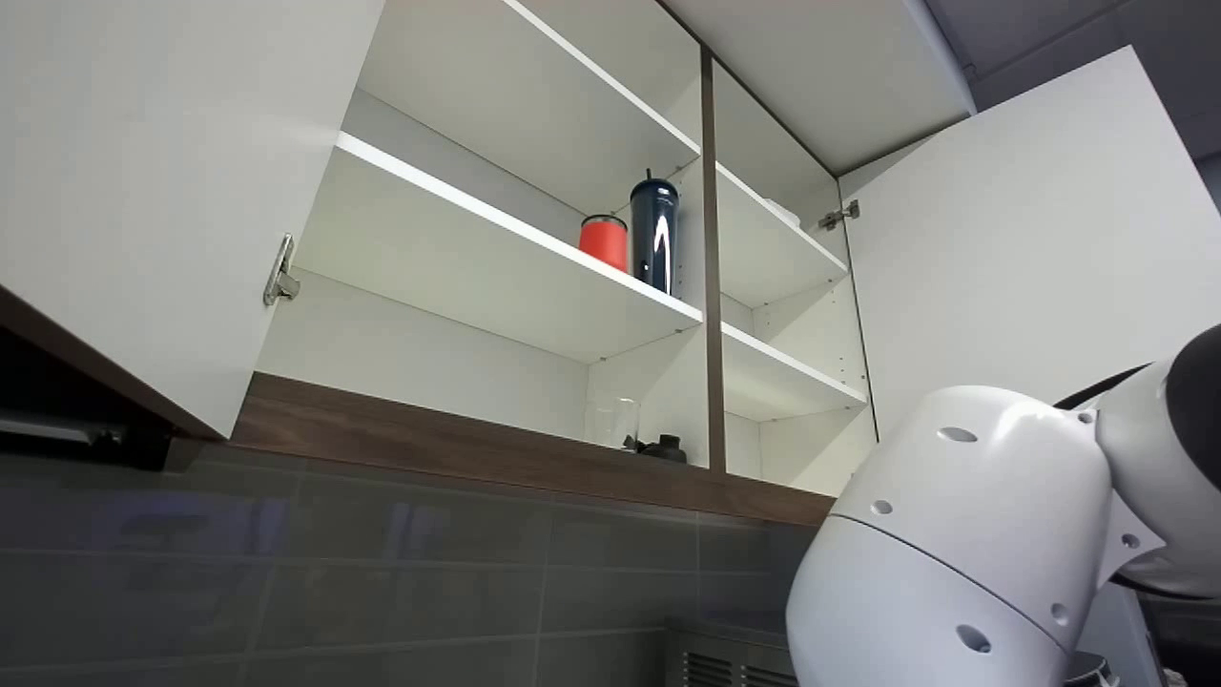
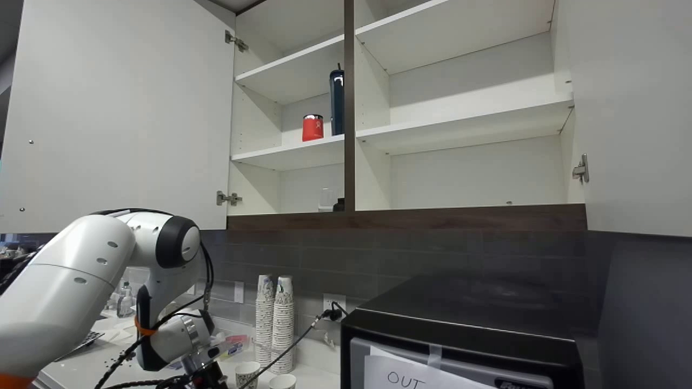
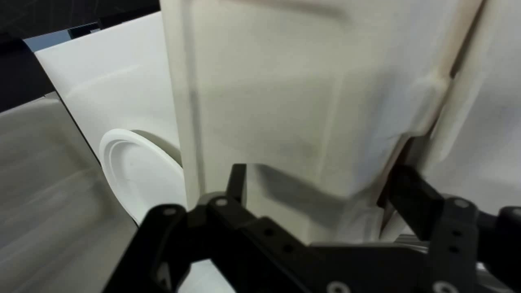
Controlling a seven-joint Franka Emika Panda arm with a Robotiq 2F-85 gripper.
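In the wrist view my gripper is open, its two dark fingers set wide apart. A large off-white, box-like object [image 3: 273,112] fills the space in front of and beyond them, too close and blurred to name. The right finger [image 3: 415,200] is at a dark gap along this object's side; whether it touches cannot be told. Left of the object lies a white round plate [image 3: 146,173]. Exterior view 2 shows the wrist low over the counter [image 2: 84,373], with the gripper cut off by the bottom edge.
Cabinet doors stand open above. A red cup [image 2: 312,127] and a dark blue tumbler [image 2: 337,104] stand on a shelf. Stacked paper cups [image 2: 283,324] and a black appliance [image 2: 467,311] are right of the arm. A cable [image 2: 292,347] crosses near the gripper.
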